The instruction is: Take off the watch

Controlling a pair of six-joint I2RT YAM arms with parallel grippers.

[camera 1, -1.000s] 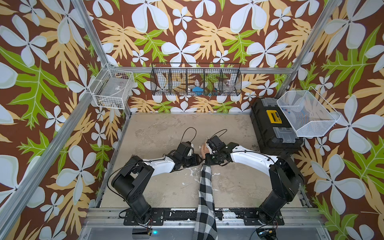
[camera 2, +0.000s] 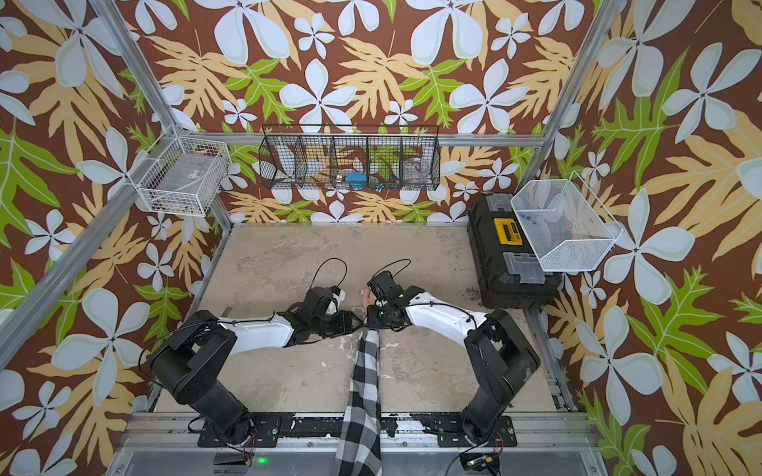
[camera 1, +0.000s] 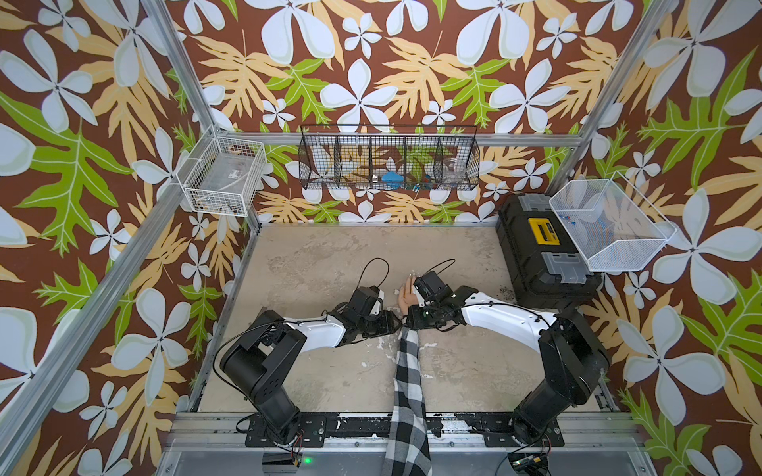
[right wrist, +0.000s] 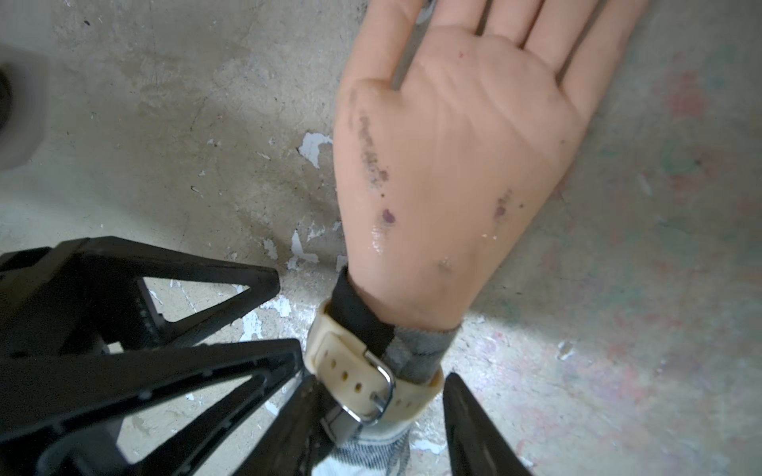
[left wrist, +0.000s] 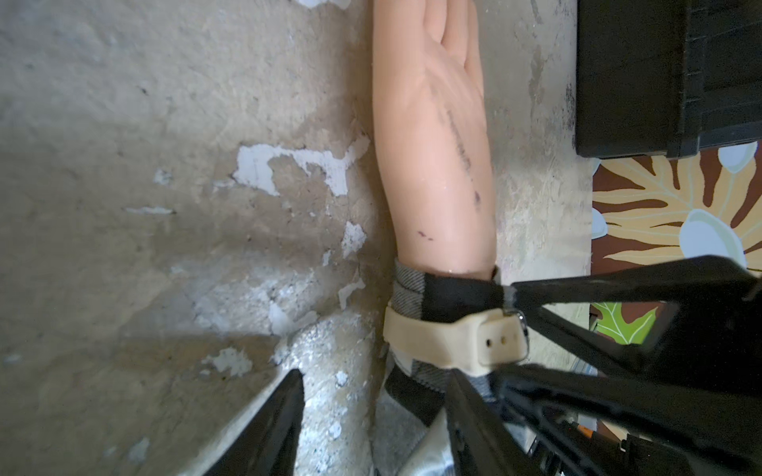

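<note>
A cream watch strap (left wrist: 432, 339) circles the checked sleeve (camera 1: 407, 373) at the wrist of a model hand (right wrist: 452, 158), which lies palm up. Its metal buckle (right wrist: 381, 388) faces up, with the strap through it. My right gripper is open over the band, one finger on each side of the buckle in its wrist view. Left of the strap, my left gripper stands part open, its fingertips apart and nothing held between them. One of its fingers (right wrist: 274, 358) comes close to the strap's left edge; contact cannot be told. The watch face is hidden.
A black toolbox (camera 1: 547, 246) stands at the right, beside a white mesh basket (camera 1: 611, 222). A wire rack (camera 1: 389, 162) hangs at the back, a white basket (camera 1: 226, 174) at the left. The table (camera 1: 317, 246) is clear on both sides of the hand.
Both arms have shifted only slightly: the left gripper sits a little nearer the table's front, and the right one has moved a touch to the right.
</note>
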